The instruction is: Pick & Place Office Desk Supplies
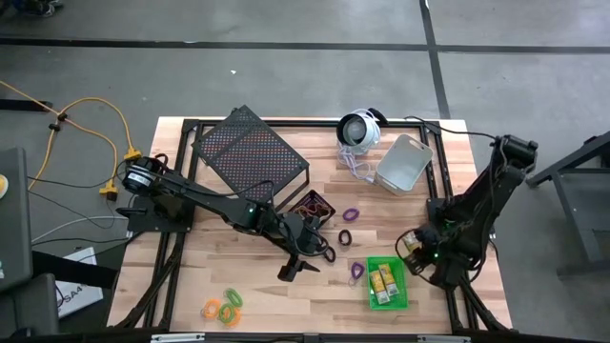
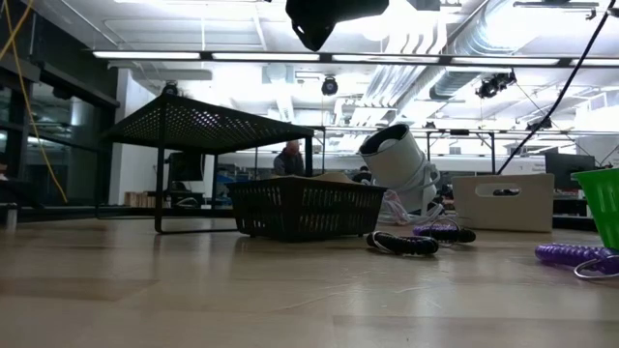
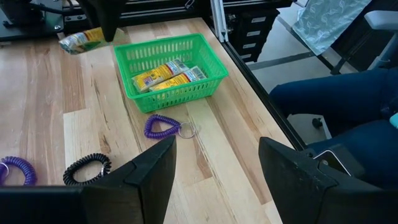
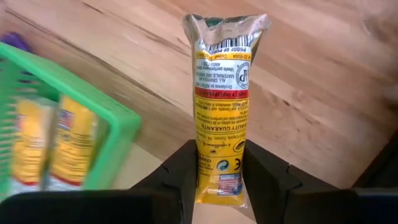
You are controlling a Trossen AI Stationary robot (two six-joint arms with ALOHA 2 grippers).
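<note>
A yellow crayon packet is clamped near its lower end by my right gripper, which is shut on it. In the left wrist view the packet hangs above the table, just left of the green basket. Two more yellow packets, one beside the other, lie inside that basket. My left gripper is open over bare wood, nothing between its fingers. From above, the left gripper is left of the basket.
Purple coil and black coil key rings lie near the basket. Orange and green rings sit at the front left. A black mesh stand, dark basket, white cup and pale bin occupy the back.
</note>
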